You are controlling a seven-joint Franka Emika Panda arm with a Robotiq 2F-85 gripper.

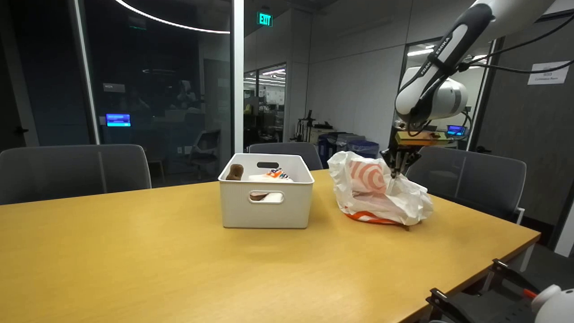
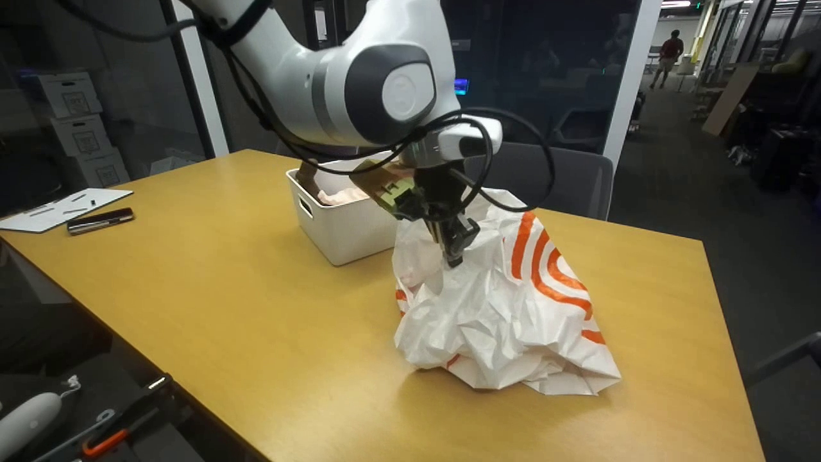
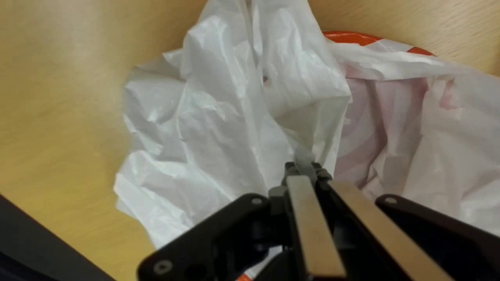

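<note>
A crumpled white plastic bag with red ring markings rests on the table, its mouth partly spread. In exterior view 2 the bag slopes up towards my gripper. The wrist view has the gripper shut, its fingertips together on a fold of the bag; a thin pinch of the plastic runs up between the tips. To the right of the fingers the bag's opening shows a pinkish inner wall. What the bag may contain cannot be made out.
A white bin stands left of the bag, holding a brown item and pale cloth-like things. At the table's far left in exterior view 2 lie a whiteboard and a dark marker-like object. The front of the table is bare.
</note>
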